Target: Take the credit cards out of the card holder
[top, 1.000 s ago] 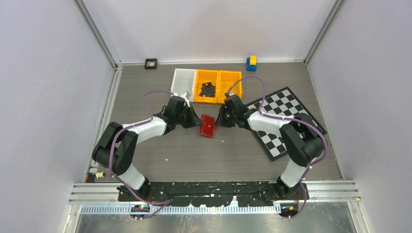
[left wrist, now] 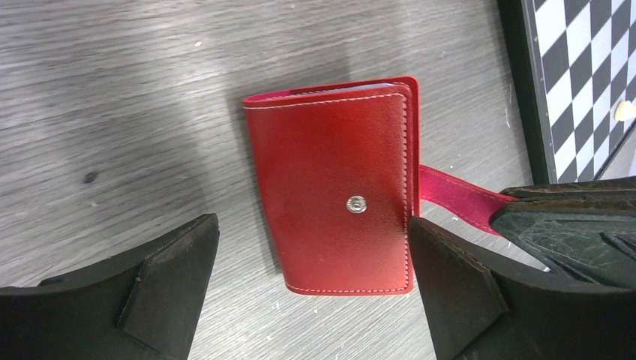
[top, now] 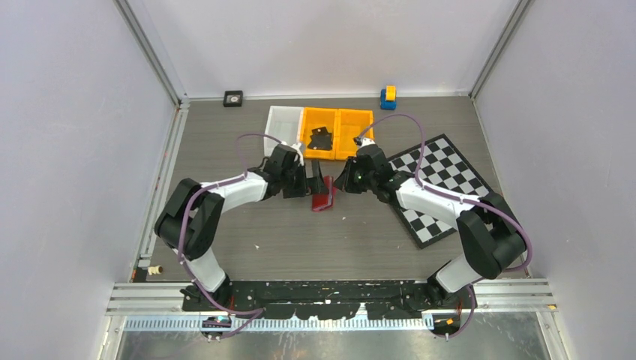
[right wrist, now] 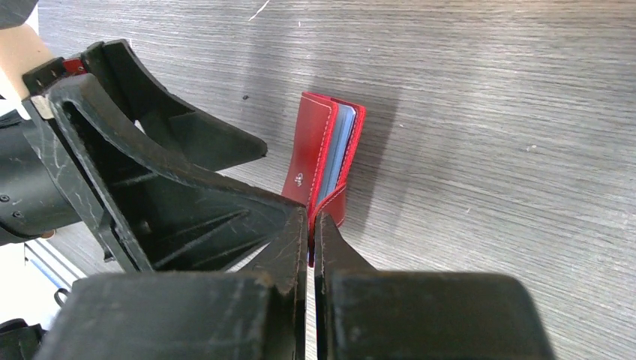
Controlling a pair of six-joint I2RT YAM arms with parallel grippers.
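The red leather card holder point(left wrist: 330, 180) hangs by its strap point(left wrist: 457, 196), which my right gripper has pinched between its fingertips. Light blue-grey card edges point(right wrist: 336, 150) show inside its open side in the right wrist view. A snap stud point(left wrist: 356, 204) sits on its front face. My left gripper is open, its fingers spread to either side of the holder; the right-hand finger point(left wrist: 450, 277) overlaps the holder's edge in view, and whether it touches I cannot tell. From above, the card holder point(top: 322, 196) lies between both grippers, partly covered by the left one.
Behind the grippers stand a white bin point(top: 283, 124) and two yellow bins point(top: 356, 124), one with black pieces inside. A checkered board point(top: 442, 180) lies to the right, partly under the right arm. The table in front point(top: 315, 247) is clear.
My left gripper has moved right, over the card holder, and has opened wider. The holder has swung and turned, now showing more of its edge. The right arm has shifted slightly to the right.
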